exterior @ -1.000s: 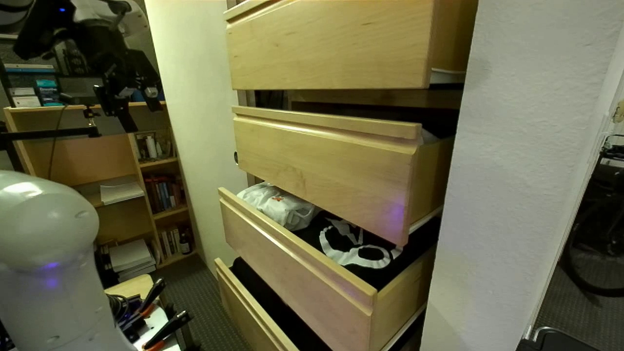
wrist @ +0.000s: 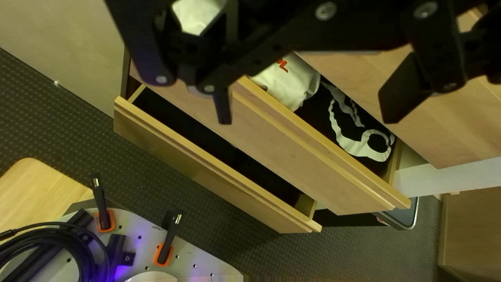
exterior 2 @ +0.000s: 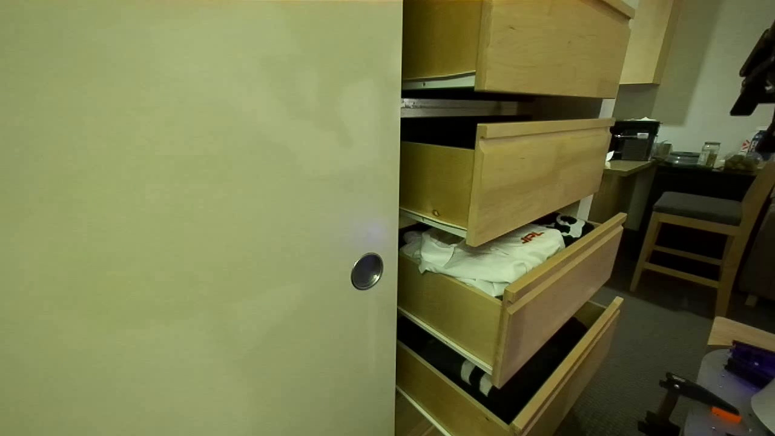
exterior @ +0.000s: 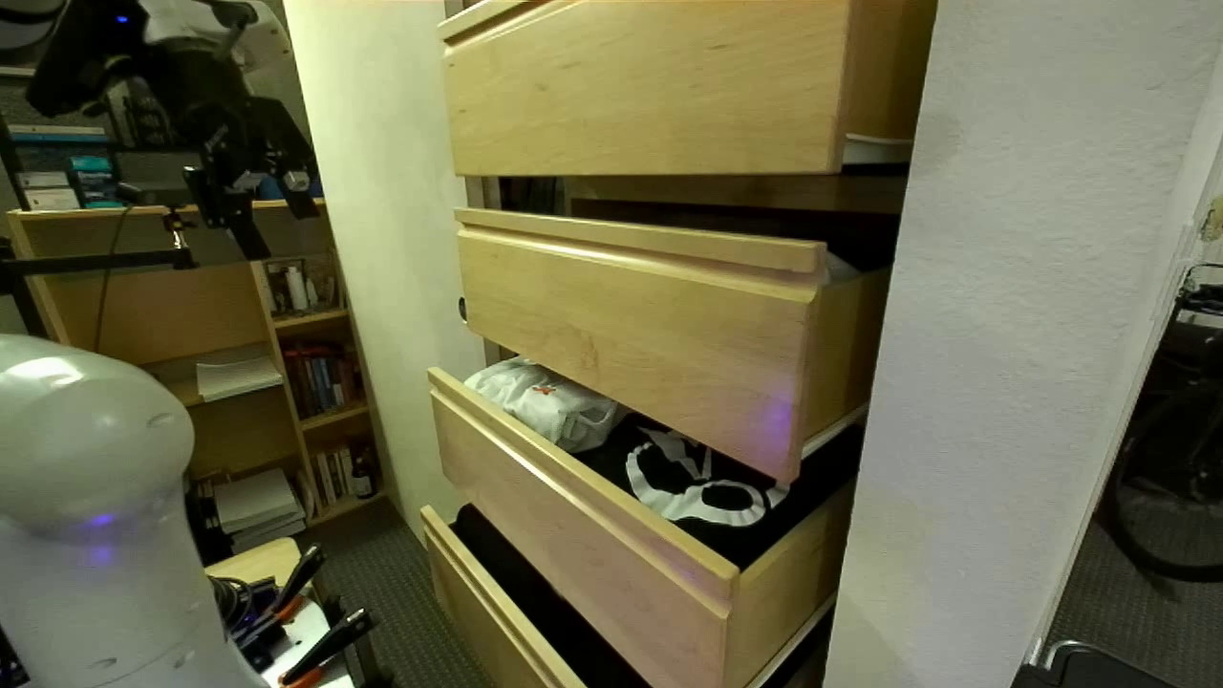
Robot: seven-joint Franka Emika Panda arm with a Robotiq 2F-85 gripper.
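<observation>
My gripper is open; its two dark fingers stand well apart with only drawers showing behind the gap. In exterior view 1 the gripper hangs at the upper left, clear of the drawer fronts. Several wooden drawers are pulled out at different lengths. The upper drawer and the one below it stick out over a lower drawer. That lower drawer holds a white cloth with red letters and a black cloth with a white print. Dark contents lie in the bottom drawer.
A pale panel with a round recessed pull stands beside the drawers, and a white wall on their other side. Near the robot's base are clamps and coiled cable. Carpet in front of the drawers is clear.
</observation>
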